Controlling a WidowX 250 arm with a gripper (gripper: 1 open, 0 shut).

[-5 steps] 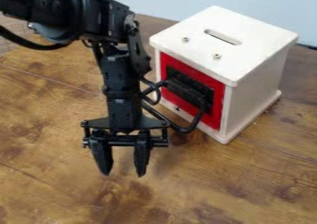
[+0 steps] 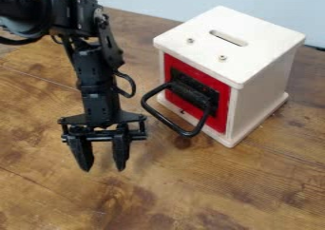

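Observation:
My black gripper [image 2: 103, 150] hangs low over the wooden tabletop at left of centre, its two fingers pointing down and apart, with nothing between them. To its right stands a white box [image 2: 244, 44] with a slot in its top and a red front [image 2: 221, 119]. A black panel [image 2: 193, 87] is set in that red front, and a black loop handle [image 2: 181, 128] sticks out from it toward the gripper, clear of the fingers.
The wooden table [image 2: 152, 196] is bare in the foreground and around the left side. A pale wall runs along the back, behind the box.
The arm and gripper have moved left and slightly up, away from the box's front, uncovering more of the handle. The box has not visibly moved.

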